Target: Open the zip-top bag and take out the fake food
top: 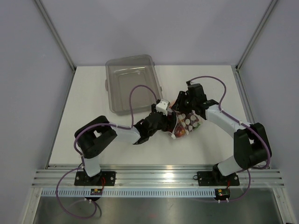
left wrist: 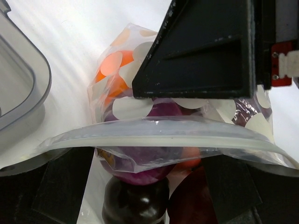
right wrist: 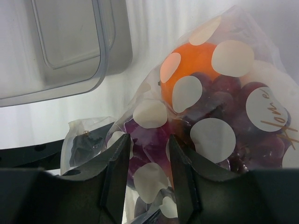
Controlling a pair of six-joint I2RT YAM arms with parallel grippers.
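The polka-dot zip top bag (top: 189,123) lies right of centre, fake food inside: orange and purple pieces (right wrist: 189,60), dark round ones (left wrist: 133,200) near its zip strip (left wrist: 163,140). My left gripper (top: 168,116) is at the bag's opening, fingers wide apart under the strip in the left wrist view. My right gripper hovers over or on the bag above it, fingers apart, with bag plastic below; whether they touch it I cannot tell.
A clear grey bin (top: 131,81) stands empty behind and left of the bag. The white table is clear at the left and back right. The two arms are very close together.
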